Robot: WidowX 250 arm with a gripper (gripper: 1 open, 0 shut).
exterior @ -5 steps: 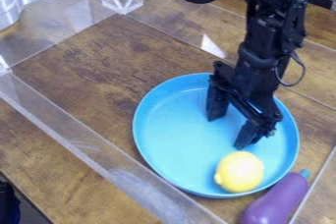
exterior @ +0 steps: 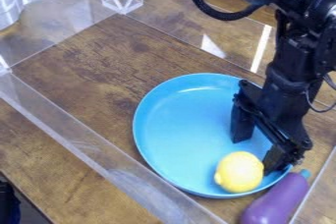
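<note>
A black gripper [exterior: 262, 130] hangs over the right part of a blue plate [exterior: 171, 130], open, its fingers reaching down just above and behind a yellow round object [exterior: 239, 172] that lies near the plate's front right. A purple eggplant-like object [exterior: 273, 204] lies outside the plate at the lower right.
Bare wooden surface [exterior: 79, 71] fills the left and back. Clear plastic walls run along the left front and the back. A white-and-grey patterned cloth hangs at the top left.
The gripper has moved toward the front and right, closer to the yellow object. The plate and both objects look unmoved.
</note>
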